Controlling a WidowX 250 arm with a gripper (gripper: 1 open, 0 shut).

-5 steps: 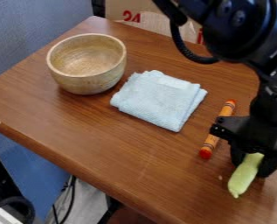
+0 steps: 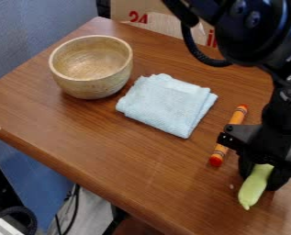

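My black gripper (image 2: 261, 165) is low at the right edge of the table, over a pale green elongated vegetable (image 2: 253, 188) that looks like a toy corn or similar item; its fingers are around the upper part, mostly hidden, so whether they close on it is unclear. An orange crayon-like stick (image 2: 228, 138) with a red end lies just left of the gripper. A folded pale blue cloth (image 2: 166, 105) lies in the middle, and a wooden bowl (image 2: 91, 79) stands at the upper left.
The wooden table (image 2: 111, 147) has bare room in front of the cloth and bowl. A cardboard box (image 2: 148, 16) is behind it. The table's left edge drops to cables and floor.
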